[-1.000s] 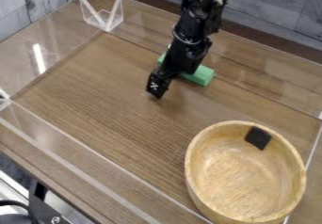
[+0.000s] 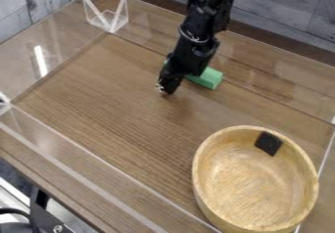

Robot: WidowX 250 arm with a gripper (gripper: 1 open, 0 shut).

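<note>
The black robot arm (image 2: 202, 36) reaches down from the top centre to the wooden table, ending in the gripper (image 2: 167, 86), which is low over the tabletop and looks shut. Just to its right lies a green object (image 2: 205, 78), partly hidden behind the arm. Whether the fingertips touch it or hold anything is too small to tell.
A large tan round bin (image 2: 256, 208) with a black patch (image 2: 268, 143) on its rim fills the lower right. Clear plastic pieces stand at the upper left and left edge. The left and middle of the wooden table (image 2: 105, 119) are clear.
The gripper has shifted slightly and its tips look drawn closer in. The green object stays in about the same place beside it.
</note>
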